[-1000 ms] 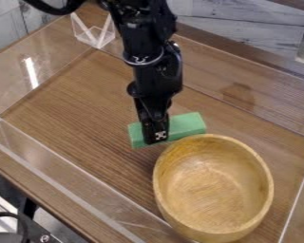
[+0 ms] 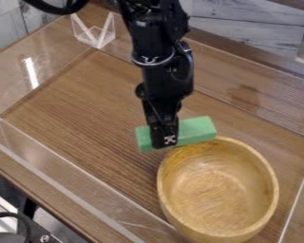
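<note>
My black gripper [image 2: 165, 130] reaches down in the middle of the camera view, shut on a green block [image 2: 194, 128]. The block sticks out to both sides of the fingers, just above and behind the far rim of a round tan bowl [image 2: 219, 196] at the lower right. The fingertips are small and dark, partly blending into the arm.
The wooden table [image 2: 68, 121] is mostly clear to the left and at the back. A clear plastic object [image 2: 94, 30] stands at the back left. Cables and the table's edge are at the lower left.
Over the last second my gripper and the green block have come down slightly and shifted a little toward the right. The bowl has also shifted slightly toward the right and the front.
</note>
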